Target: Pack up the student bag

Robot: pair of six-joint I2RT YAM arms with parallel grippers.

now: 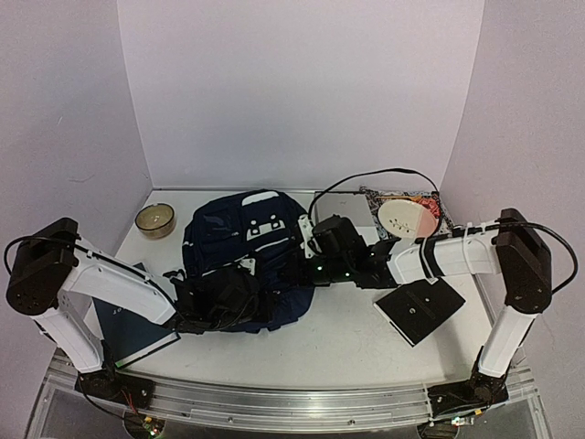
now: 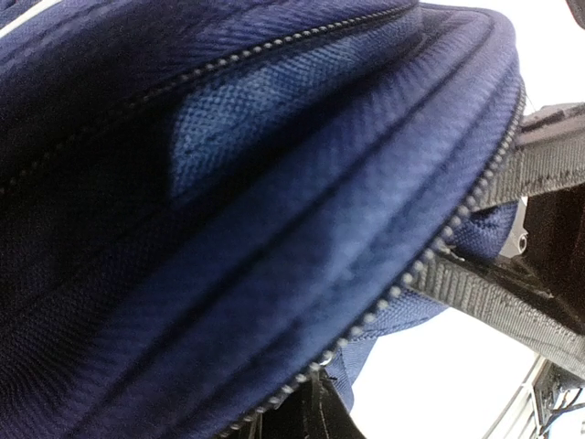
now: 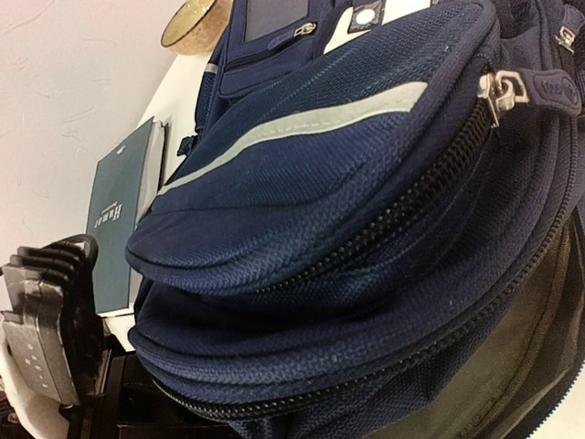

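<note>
The navy backpack (image 1: 239, 224) lies on the table with its bottom half under both arms. In the right wrist view its front pocket (image 3: 302, 174) and dark zipper (image 3: 384, 215) show, with the main compartment parted below. Over the bag's near part is my left gripper (image 1: 263, 306); in the left wrist view the bag's fabric (image 2: 274, 238) covers most of its fingers (image 2: 315, 412). My right gripper (image 1: 291, 272) is at the bag's right side, and its fingertips are hidden. Whether either gripper pinches fabric cannot be seen.
A dark blue book (image 1: 128, 320) lies at the left, partly under my left arm. A black notebook (image 1: 420, 309) is at the right. Behind stand a bowl (image 1: 155, 219) and a pale plate (image 1: 407, 218). The table's front middle is clear.
</note>
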